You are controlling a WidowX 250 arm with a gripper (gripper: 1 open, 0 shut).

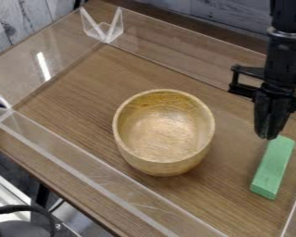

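The black gripper (266, 124) hangs at the upper right, pointing down and shut, with nothing seen between its fingers. Just below it, on the wooden floor of the work area, lies a flat green block (272, 170), long side running front to back. Left of both sits a round, empty wooden bowl (163, 148).
Clear plastic walls edge the wooden surface (89, 93), with a small clear bracket (104, 28) at the back. The left and back middle of the surface are bare. A dark object (18, 222) shows outside at the lower left.
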